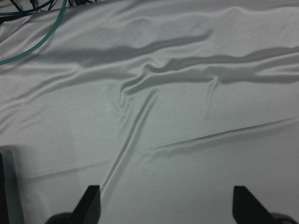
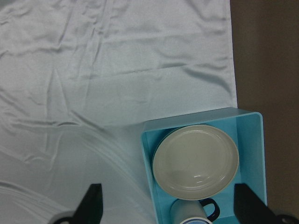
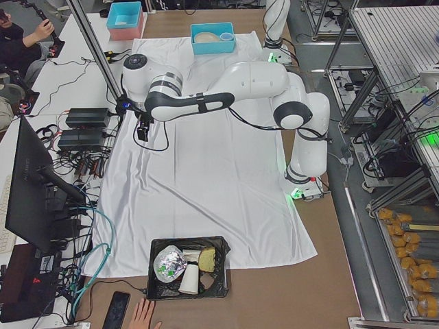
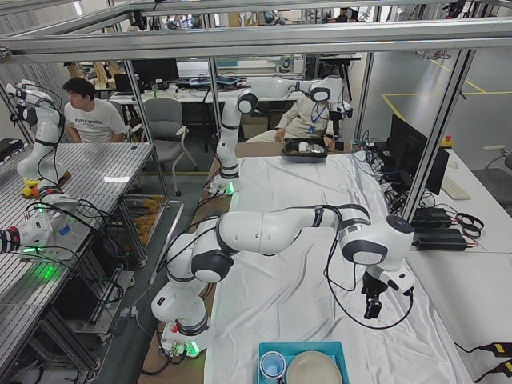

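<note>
My left gripper is open and empty above the white cloth [image 1: 196,102], with a dark container's edge [image 1: 11,186] at the wrist view's left. My right gripper is open and empty above the cloth beside a light-blue bin [image 2: 250,154], which holds a cream plate [image 2: 194,161] and a mug [image 2: 187,212] with a black handle. A black tray [image 3: 154,267] at the opposite end holds a foil-covered round item [image 3: 169,264], a white cylinder [image 3: 189,279] and a yellowish item [image 3: 206,259].
A monitor [image 3: 31,192], black boxes and cables crowd the side table. An aluminium-framed bench [image 3: 387,55] stands opposite. A phone [image 3: 116,308] and a person's hand [image 3: 142,315] are beside the black tray. The cloth's middle is clear beneath the arms.
</note>
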